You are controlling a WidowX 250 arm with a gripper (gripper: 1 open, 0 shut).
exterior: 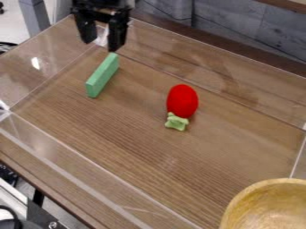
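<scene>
My dark gripper (102, 34) is at the upper left of the camera view, just above a green bar (103, 75) lying on the wooden table; its fingers are blurred but appear apart, open. A red oval object (183, 99) lies right of centre, with a small light-green piece (177, 122) at its near side.
A yellow bowl (270, 207) sits at the bottom right corner, partly out of frame. The table (131, 170) is bare across its near left and front centre. A raised wooden edge runs along the back right, and cables hang beyond the left edge.
</scene>
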